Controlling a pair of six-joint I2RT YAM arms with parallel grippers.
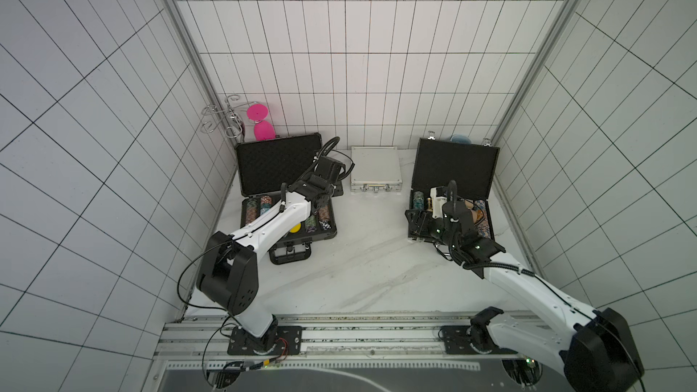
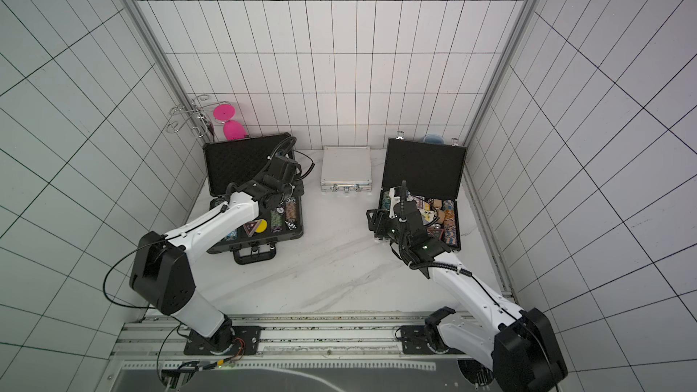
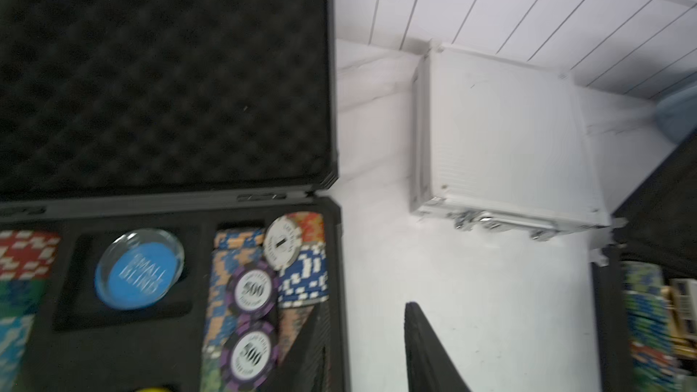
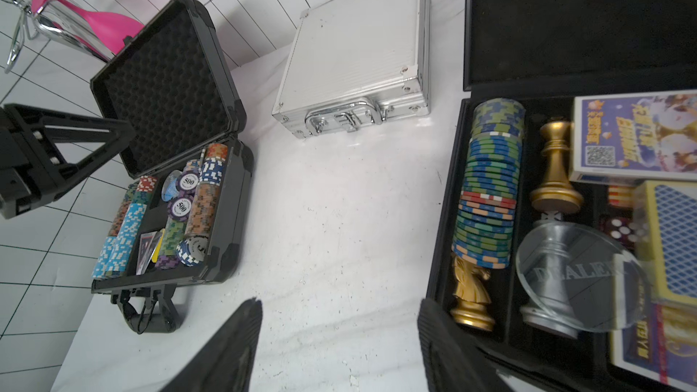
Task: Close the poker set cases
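On the left, a black case stands open, its foam-lined lid [image 1: 274, 163] upright and its tray full of chips [image 4: 202, 207]. The case on the right is open too, its dark lid [image 1: 456, 165] raised; its tray holds a stack of chips [image 4: 493, 174], gold and silver chess pieces, card boxes and a clear dealer disc [image 4: 581, 276]. Over the left case's right side hovers my left gripper, open with nothing between its fingers. My right gripper is at the right case's left side, its fingers apart and white tabletop showing between them.
Between the two cases, against the back wall, lies a shut silver case [image 1: 375, 167]. A metal rack with pink utensils [image 1: 261, 122] stands in the back left corner. The marble table [image 1: 363, 268] is clear in the middle and front.
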